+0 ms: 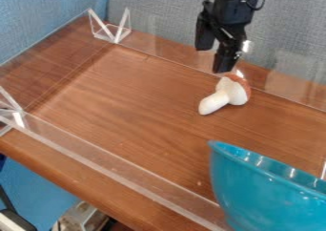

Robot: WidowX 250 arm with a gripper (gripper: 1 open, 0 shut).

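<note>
My black gripper [220,46] hangs at the back right, its fingers pointing down and open. Just below it on the wooden table lies a white mushroom-shaped object [222,97] with a reddish patch on its cap, lying on its side with the stem toward the front left. I cannot tell whether the fingertips touch it.
A large teal bowl [261,192] fills the front right. Clear barriers with white brackets [110,27] edge the table, backed by a grey wall [152,10]. The middle and left of the table [121,101] are bare.
</note>
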